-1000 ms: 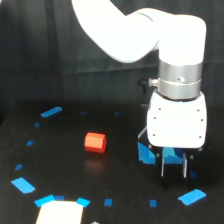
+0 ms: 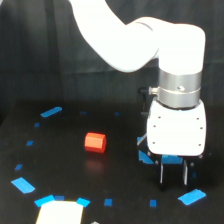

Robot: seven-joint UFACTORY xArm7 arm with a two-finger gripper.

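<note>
An orange-red block (image 2: 95, 142) rests on the dark table, left of the middle of the camera view. My gripper (image 2: 173, 177) hangs at the right, well apart from that block. Its two thin fingers point downward with a dark gap between them, so it is open, and nothing shows in the gap. Whether the fingertips touch the table I cannot tell. A pale, cream-coloured object (image 2: 60, 213) sits at the bottom edge, partly cut off by the frame.
Blue tape pieces mark the black table (image 2: 110, 178), among them a strip (image 2: 192, 197) at the lower right and another (image 2: 22, 185) at the left. A larger blue patch (image 2: 146, 157) lies partly hidden behind my gripper. The table's middle is clear.
My gripper has come down slightly, its fingertips now lower in the view. The orange-red block and the cream object have not moved.
</note>
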